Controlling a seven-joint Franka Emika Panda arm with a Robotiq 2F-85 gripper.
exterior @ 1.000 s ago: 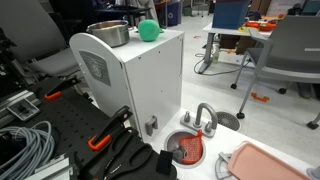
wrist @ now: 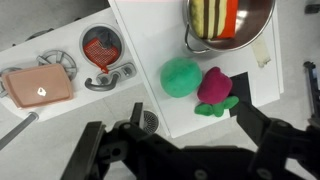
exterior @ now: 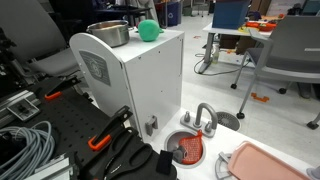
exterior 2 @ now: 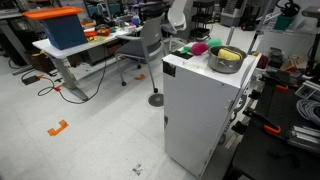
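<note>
My gripper stands open above the white cabinet, its dark fingers spread wide at the bottom of the wrist view with no object between them. On the cabinet top [wrist: 205, 122] lie a green ball [wrist: 181, 77] and a magenta toy vegetable [wrist: 213, 86] with green leaves [wrist: 217, 107]. A metal pot [wrist: 243, 41] sits beside them, holding a yellow-and-brown striped piece [wrist: 210, 17] and something orange-red. Exterior view 1 shows the pot [exterior: 111, 37] and ball [exterior: 149, 30] on the cabinet; the magenta vegetable cannot be made out there.
A small sink with a red strainer [wrist: 102, 48] and a faucet [wrist: 110, 78] lies off the cabinet's side, near a pink tray [wrist: 40, 86]. Cables [exterior: 28, 148] and black tools clutter the dark table. A chair [exterior 2: 145, 46] stands behind on open floor.
</note>
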